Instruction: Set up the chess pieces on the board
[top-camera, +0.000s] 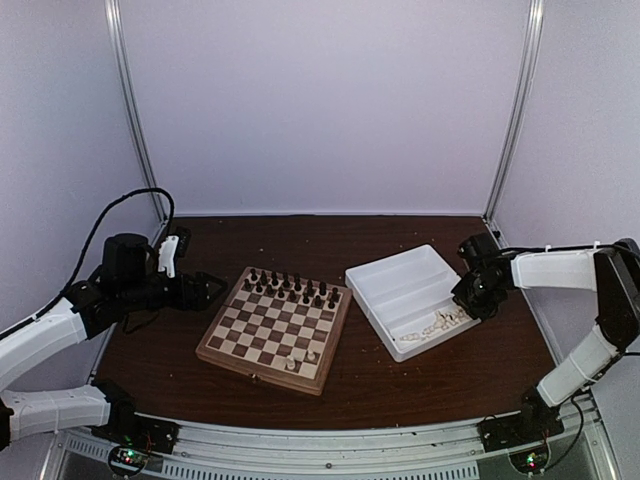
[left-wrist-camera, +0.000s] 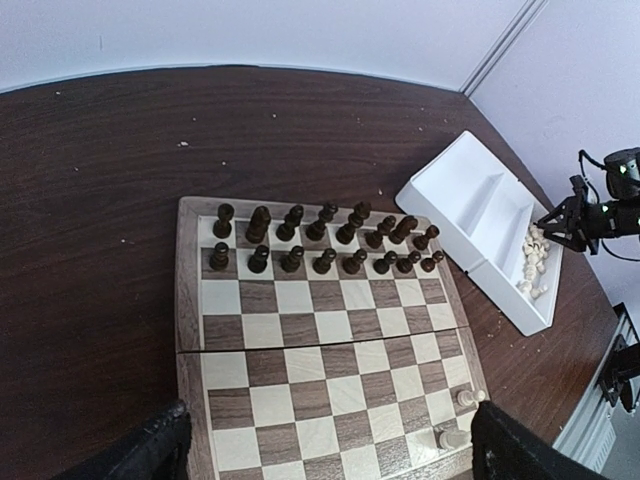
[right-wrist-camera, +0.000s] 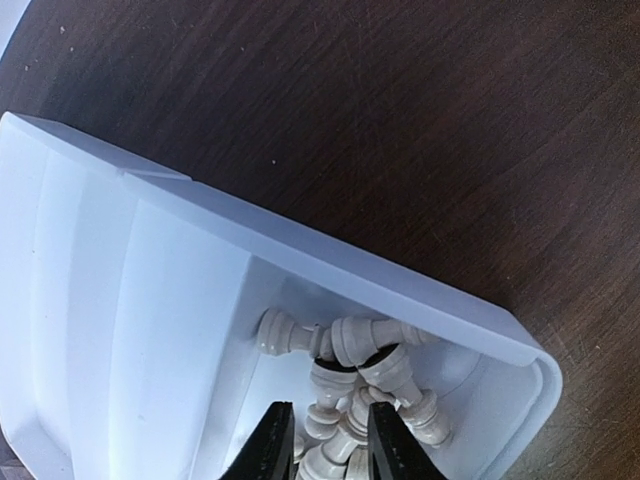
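Note:
Black pieces stand in two rows on the far side of the chessboard (top-camera: 262, 335); two white pieces (left-wrist-camera: 455, 438) stand at its near right. A pile of white pieces (right-wrist-camera: 385, 370) lies in the right compartment of the white tray (top-camera: 390, 290). My right gripper is over that pile, its fingers part open with white pieces visible between and below them; whether any is held I cannot tell. My left gripper is open and empty, left of the board in the top view, looking across it.
Bare dark table (top-camera: 400, 395) surrounds board and tray. The tray's other compartments look empty. Side walls and the back wall bound the workspace.

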